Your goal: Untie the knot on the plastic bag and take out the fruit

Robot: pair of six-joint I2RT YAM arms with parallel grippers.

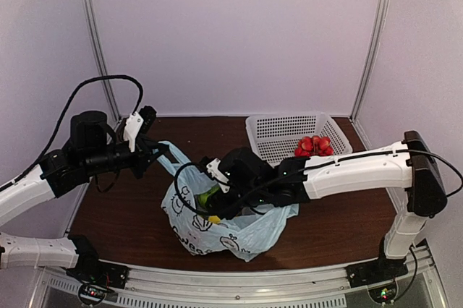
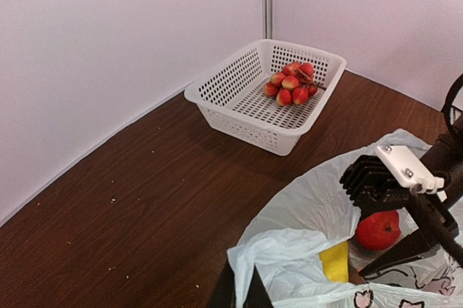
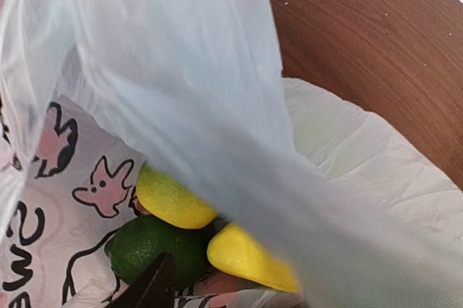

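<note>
The pale blue plastic bag [image 1: 192, 225] lies open at the front middle of the table, its handle stretched up to the left. My left gripper [image 1: 160, 150] is shut on that handle; in the left wrist view the plastic [image 2: 249, 261] runs between its fingers. Inside the bag's mouth, my right gripper [image 1: 221, 208] stands part open. One dark finger [image 3: 158, 285] shows; loose plastic hides the other side. Near it lie a green fruit [image 3: 159, 248], a yellow-green fruit [image 3: 173, 196] and a yellow fruit [image 3: 249, 259]. A red fruit [image 2: 377, 230] is also in the bag.
A white perforated basket [image 2: 217, 116] stands at the back right, holding a cluster of small red fruits [image 2: 293, 84]. Bare dark tabletop [image 2: 137, 214] lies left of the basket. A bag fold [image 3: 181, 105] crosses in front of the right wrist camera.
</note>
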